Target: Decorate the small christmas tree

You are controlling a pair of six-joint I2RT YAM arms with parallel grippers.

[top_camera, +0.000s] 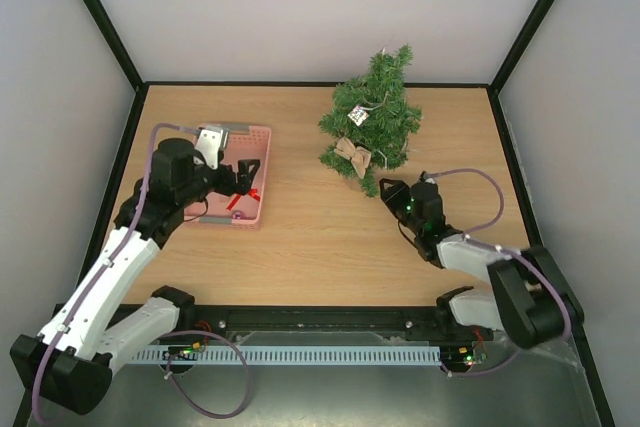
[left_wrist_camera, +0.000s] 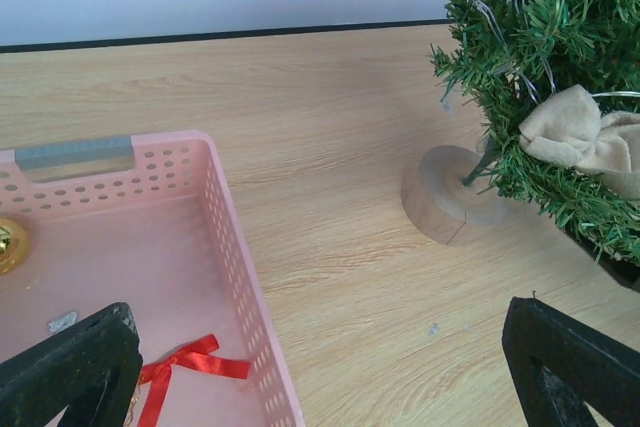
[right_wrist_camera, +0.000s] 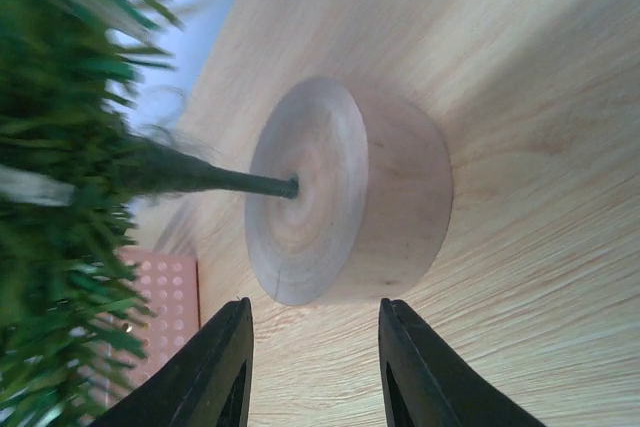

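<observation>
A small green tree [top_camera: 375, 117] stands at the back, right of centre, on a round wooden base [right_wrist_camera: 400, 197]. It carries a beige bow [left_wrist_camera: 585, 137] and a white tag [top_camera: 358, 115]. Left of it sits a pink basket [top_camera: 262, 172] holding a red ribbon bow [left_wrist_camera: 200, 357] and a gold ornament [left_wrist_camera: 10, 245]. Over the basket, my left gripper [top_camera: 250, 177] is open and empty. My right gripper is low in front of the tree's base, its fingers [right_wrist_camera: 225, 367] parted with only bare table between them.
Bare table [top_camera: 310, 257] spreads across the middle and front. Tree branches [right_wrist_camera: 60, 177] crowd the left side of the right wrist view. The basket's raised wall [left_wrist_camera: 245, 267] lies under the left gripper.
</observation>
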